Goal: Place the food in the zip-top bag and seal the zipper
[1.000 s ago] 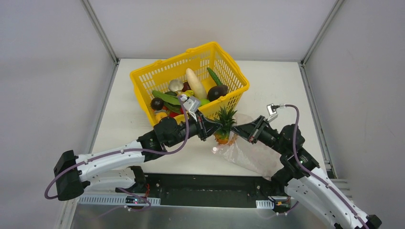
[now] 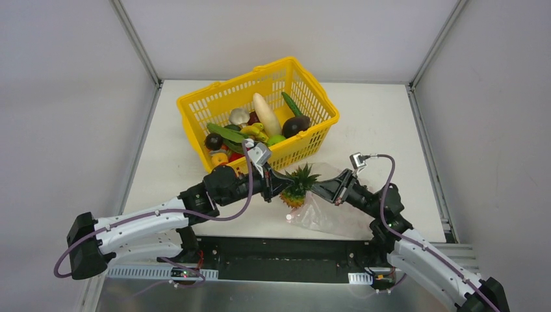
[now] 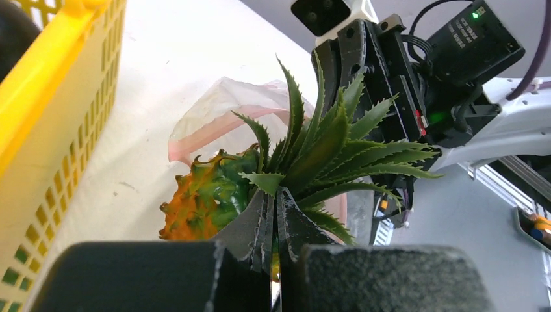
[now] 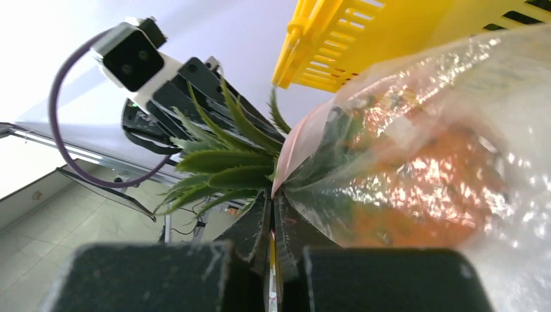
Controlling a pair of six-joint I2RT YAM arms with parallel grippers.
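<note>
The pineapple (image 2: 297,198) hangs between my grippers, with its orange body low and its spiky green crown (image 3: 338,156) up. My left gripper is shut at the base of the crown, its fingertips close together on the pineapple. From the other side, my right gripper is shut on the pink-edged rim of the clear zip bag (image 4: 403,169). In the right wrist view the bag's film lies across the orange body, while the crown sticks out past the rim. The left wrist view shows the body's other side bare, with bag film (image 3: 221,120) behind it.
A yellow basket (image 2: 195,136) with vegetables and fruit, including a white radish (image 2: 265,114) and a cucumber (image 2: 291,104), stands just behind my left gripper. The white table (image 2: 383,130) is clear to the right of the basket.
Both grippers, the pineapple and the bag moved a little left and toward the front edge over the last second. Both grips look unchanged.
</note>
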